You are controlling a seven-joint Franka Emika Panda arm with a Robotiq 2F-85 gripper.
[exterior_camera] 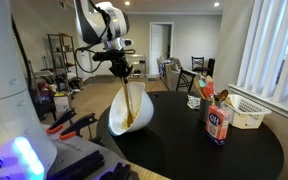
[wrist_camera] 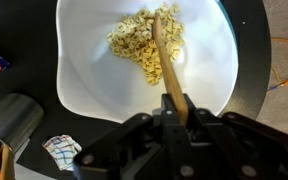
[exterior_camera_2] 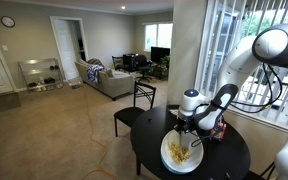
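Observation:
A long wooden utensil (wrist_camera: 169,70) is held upright, with my gripper shut on its upper part. Its lower end reaches into a white bowl (wrist_camera: 84,80), where it meets a heap of ring-shaped cereal (wrist_camera: 134,45). In exterior view 1 the bowl (exterior_camera: 142,108) is tilted, its opening facing the camera, and the wooden utensil (exterior_camera: 128,95) slants down inside it. Exterior view 2 shows the bowl (exterior_camera_2: 170,162) on the dark round table below my gripper (exterior_camera_2: 190,128).
A metal canister (wrist_camera: 12,115) with utensils stands near the bowl, and a small patterned cloth (wrist_camera: 62,152) lies close by. A red and white package (exterior_camera: 216,124) and a white basket (exterior_camera: 247,112) are farther right. The table's front right (exterior_camera: 214,160) is bare.

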